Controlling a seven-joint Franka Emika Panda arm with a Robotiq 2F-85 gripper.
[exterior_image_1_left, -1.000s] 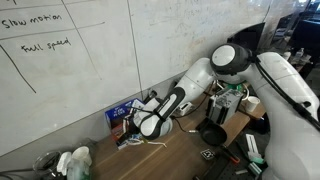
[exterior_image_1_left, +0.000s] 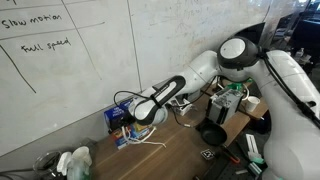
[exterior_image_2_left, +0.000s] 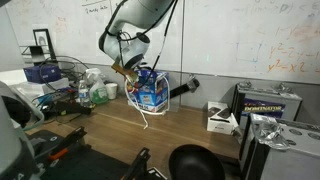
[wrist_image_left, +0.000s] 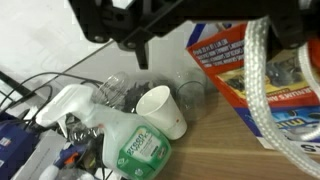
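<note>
My gripper stands open, its two dark fingers apart at the top of the wrist view. A thick white cord (wrist_image_left: 257, 90) runs down past the right-hand finger; whether it rests on that finger is hard to tell. In exterior view 2 the cord (exterior_image_2_left: 137, 108) trails from beside the gripper (exterior_image_2_left: 130, 76) to the table. A blue box with a colourful printed front (wrist_image_left: 275, 80) stands behind the cord. The gripper (exterior_image_1_left: 127, 122) is in front of this box (exterior_image_1_left: 113, 119) in exterior view 1, with its fingertips too small to make out.
A green-labelled spray bottle (wrist_image_left: 130, 140), a white cup (wrist_image_left: 161, 110) and a clear glass (wrist_image_left: 190, 95) stand left of the box. A black pan (exterior_image_2_left: 196, 160) lies on the table (exterior_image_2_left: 185, 122). A toaster (exterior_image_2_left: 290, 155) and boxes occupy the right; the whiteboard rises behind.
Over the last second the arm has lifted a little in exterior view 1, its wrist now higher. About a second ago the gripper was a little lower. The box seems to stay put.
</note>
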